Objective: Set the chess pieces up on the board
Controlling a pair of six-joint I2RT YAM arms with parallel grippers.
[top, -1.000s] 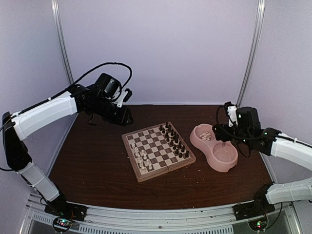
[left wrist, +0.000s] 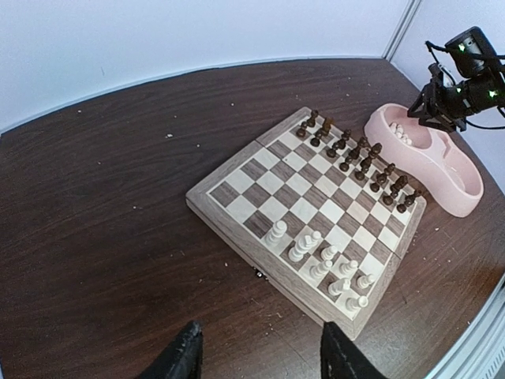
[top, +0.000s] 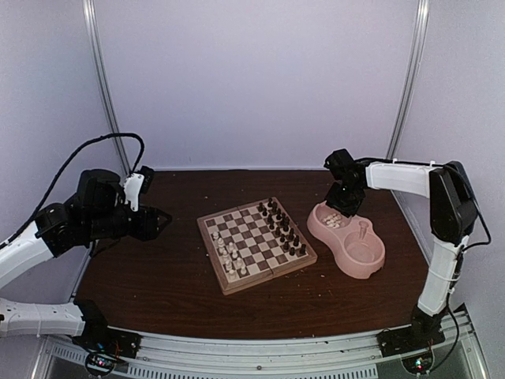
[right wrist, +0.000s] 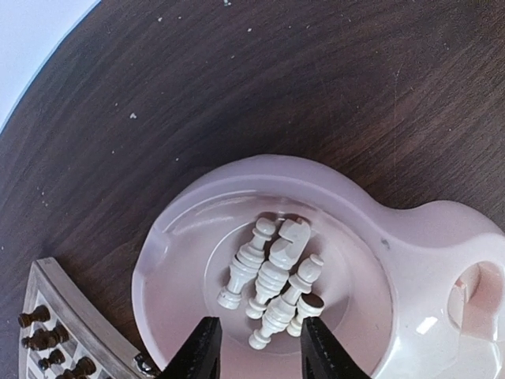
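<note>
The chessboard (top: pixel 256 245) lies mid-table, black pieces (left wrist: pixel 343 162) along its far-right side, white pieces (left wrist: pixel 304 245) along the near-left side. A pink two-bowl container (top: pixel 355 260) sits to its right; several white pieces (right wrist: pixel 268 280) lie in one bowl. My right gripper hangs over that bowl, open, just short of those pieces, nothing visible between its fingers. My left gripper is raised over the table's left part, open and empty, away from the board.
Bare wooden table (top: pixel 150 276) surrounds the board, with most free room at the left. Pale walls (top: pixel 252 95) and metal rails border the workspace.
My left arm has drawn back leftward and toward the near side, away from the board. My right gripper has swung back and inward to above the bowl holding white pieces.
</note>
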